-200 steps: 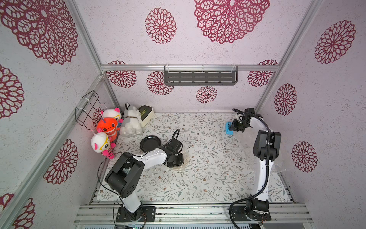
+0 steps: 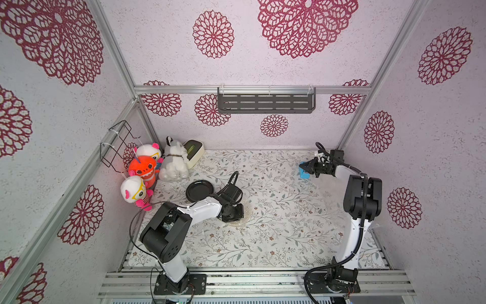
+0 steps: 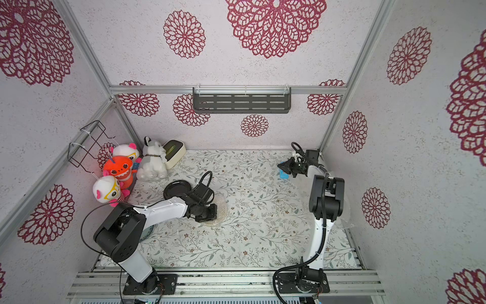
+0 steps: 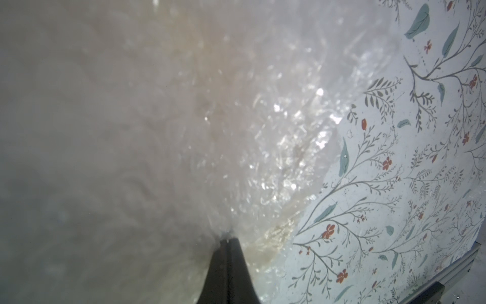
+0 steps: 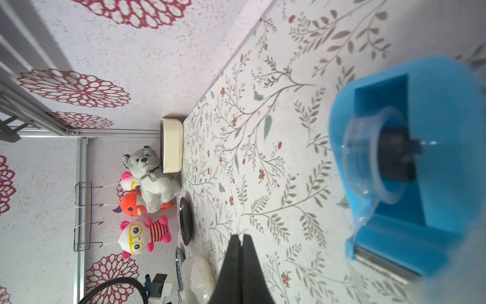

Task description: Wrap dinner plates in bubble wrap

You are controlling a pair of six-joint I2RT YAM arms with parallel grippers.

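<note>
A bubble-wrapped bundle (image 4: 263,147) fills most of the left wrist view, pale and glossy. My left gripper is shut with its tips against the wrap; whether a thin fold is pinched cannot be told. In the right wrist view a blue tape dispenser (image 5: 445,152) with a roll of clear tape (image 5: 367,157) stands close on the right. My right gripper is shut beside it, nothing visible between the fingers. From above, that gripper covers part of the dispenser (image 2: 304,173). A black plate (image 2: 199,190) lies left of the bundle.
Another plate (image 3: 146,233) is partly hidden under the left arm. Clear bubble wrap (image 3: 346,212) lies by the right wall under the right arm. Plush toys (image 2: 144,172) and a cream box (image 2: 196,152) crowd the back left. Mid-table is free.
My right gripper has shifted and turned over the blue dispenser, its arm swinging slightly to the right. The dispenser stays about in place. The left arm and the bundle have not visibly moved.
</note>
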